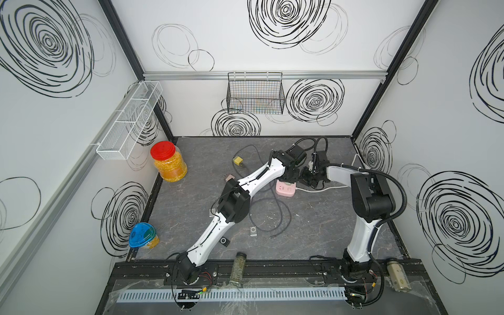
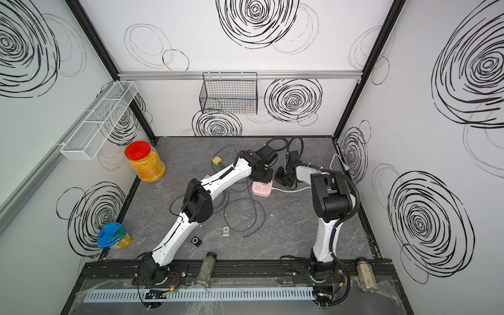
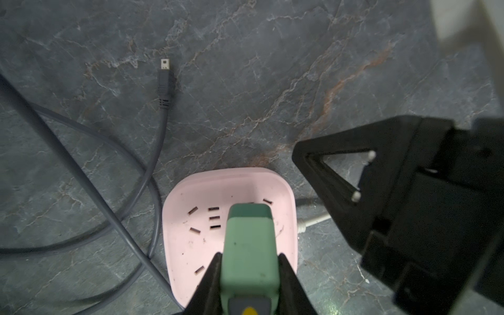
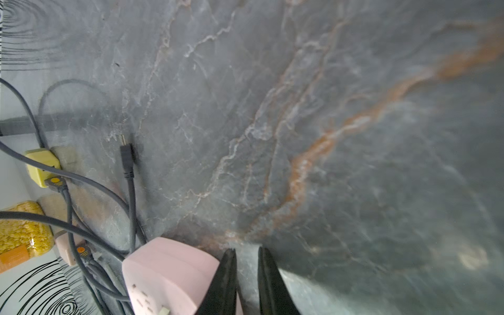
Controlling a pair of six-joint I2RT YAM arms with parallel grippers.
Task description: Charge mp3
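A pink power strip (image 3: 181, 236) with slots in its top lies on the dark table. Over it, my left gripper is shut on a green block-shaped charger (image 3: 249, 252); whether its prongs sit in the slots is hidden. My right gripper is low beside the strip, its fingers (image 4: 227, 283) slightly apart with nothing between. That gripper's black body (image 3: 409, 204) also shows close on the right in the left wrist view. A small silver player (image 1: 253, 231) and a dark square one with a ring (image 1: 224, 241) lie at the front.
A grey cable (image 3: 157, 147) loops left of the strip, its small connector (image 3: 164, 78) lying free. A white cord (image 1: 315, 190) leaves the strip's right side. Farther left are a yellow adapter (image 4: 43, 165) and a large red-lidded jar (image 1: 169, 162). Front right table is clear.
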